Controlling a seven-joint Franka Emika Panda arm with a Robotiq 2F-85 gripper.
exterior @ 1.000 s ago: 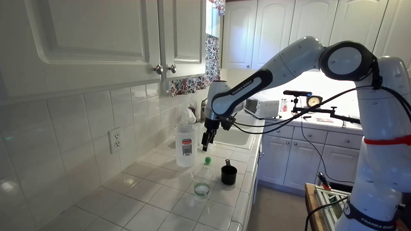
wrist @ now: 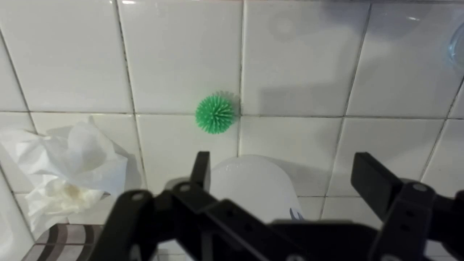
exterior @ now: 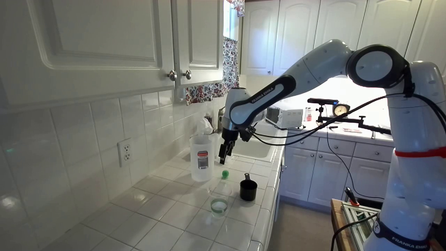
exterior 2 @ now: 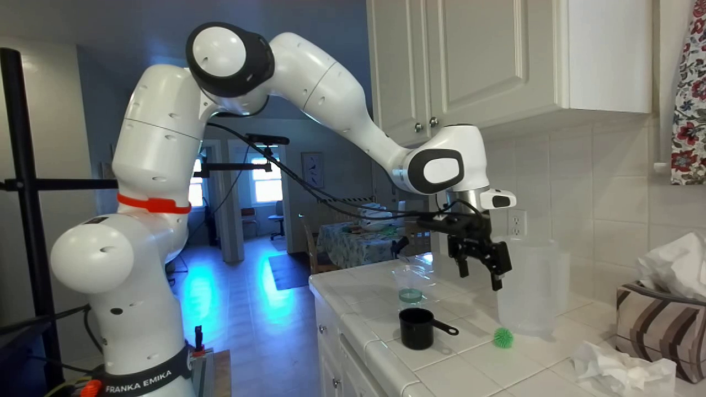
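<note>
A spiky green ball (wrist: 215, 114) rests on the tiled counter, ahead of my fingers in the wrist view. My gripper is open and empty, its two black fingers wide apart above the counter. From the side, the gripper (exterior 2: 481, 272) hangs higher than the green ball (exterior 2: 503, 338), close to a tall translucent pitcher (exterior: 202, 161). Part of the pitcher (wrist: 254, 187) shows between and below the fingers from above. A black measuring cup (exterior 2: 417, 328) with a handle stands near the counter edge. Beyond it is a clear cup with a green band (exterior: 219, 205).
Crumpled white tissue (wrist: 82, 161) lies left of the ball, beside a striped tissue box (exterior 2: 655, 324). The sink (exterior: 255, 149) lies behind the gripper. Tiles (exterior: 138, 221) at the near end of the counter are bare. Cabinets (exterior 2: 490, 53) hang above.
</note>
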